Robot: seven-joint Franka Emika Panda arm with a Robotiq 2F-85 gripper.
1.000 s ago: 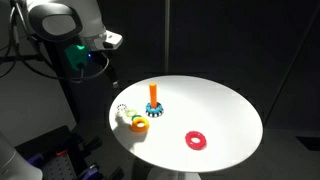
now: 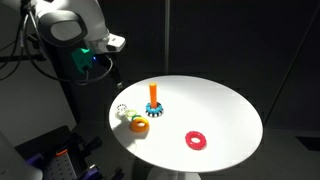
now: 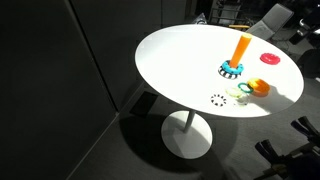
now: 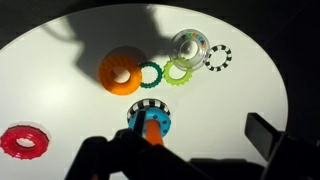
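My open gripper is above the white table (image 2: 220,105), with nothing between its fingers. An orange post (image 2: 153,94) stands upright on the table. Around its foot sits a blue ring (image 4: 165,122) with a black-and-white patterned one (image 4: 150,104). Loose on the tabletop lie an orange ring (image 4: 120,72), a small teal ring (image 4: 151,66), a lime-green ring (image 4: 178,63), a clear ring with beads (image 4: 189,46) and a black-and-white ring (image 4: 208,58). Apart from these rests a red ring (image 2: 196,140).
Much of the table's far and right side is bare in the first exterior view. Its round edge drops to a dark floor (image 3: 90,150), and a pedestal base (image 3: 187,137) stands underneath. The arm (image 2: 85,28) reaches in from the left.
The arm has shifted very slightly to the right in the first exterior view. The post and rings lie where they were.
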